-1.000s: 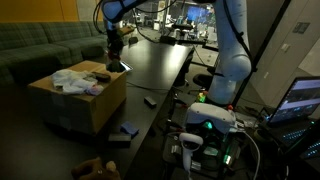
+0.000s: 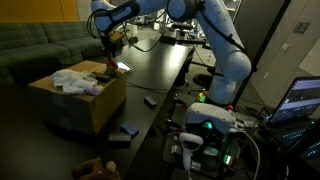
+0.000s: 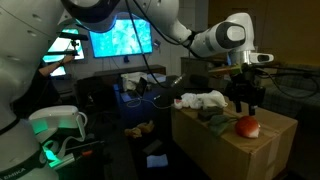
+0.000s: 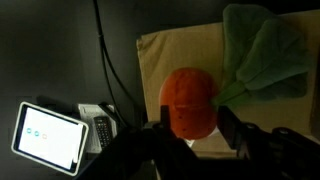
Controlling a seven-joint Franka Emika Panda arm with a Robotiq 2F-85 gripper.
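A red, rounded object [image 3: 248, 127] lies on top of a cardboard box [image 3: 232, 155], near its edge. My gripper [image 3: 247, 107] points down just above it and stands part open, its fingers apart. From the wrist view, the red object [image 4: 190, 92] shows between and beyond the dark fingertips. I cannot tell whether they touch it. Beside the red object lies a green soft item [image 4: 262, 55]. Only a small red patch [image 2: 112, 66] is visible under the gripper in exterior view 1.
White cloth [image 3: 203, 100] lies on the same box top, close to the green item. A tablet with a lit screen [image 4: 50, 137] and a dark cable are beside the box. Small items [image 2: 129, 129] lie on the dark surface in front.
Over the last second the arm has shifted, with more of its upper link visible at the top of exterior view 1. A red patch now shows near the gripper. The box stays put.
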